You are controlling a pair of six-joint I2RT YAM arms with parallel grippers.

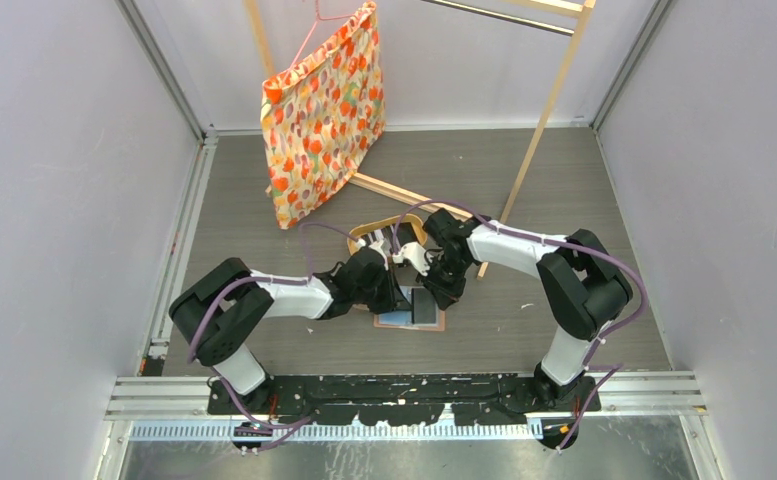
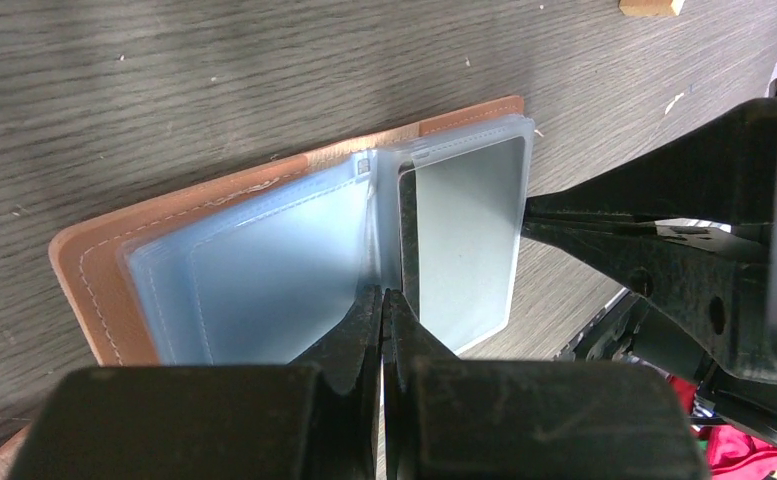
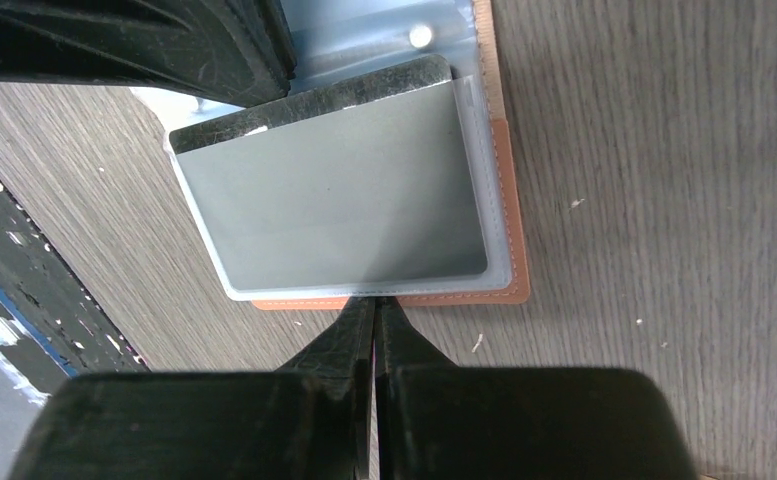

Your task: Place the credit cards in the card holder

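Note:
An open card holder with a tan cover and blue clear sleeves lies on the floor in the middle. A grey card with a dark stripe is in its right-hand sleeve. My left gripper is shut at the middle of the holder, with nothing visible between its fingers. My right gripper is shut on the outer edge of the card sleeve; the left wrist view shows its fingertips at that edge.
Behind the holder is a yellow tray of cards, partly under the arms. Wooden rack bars and a patterned cloth stand at the back. Bare floor lies to either side.

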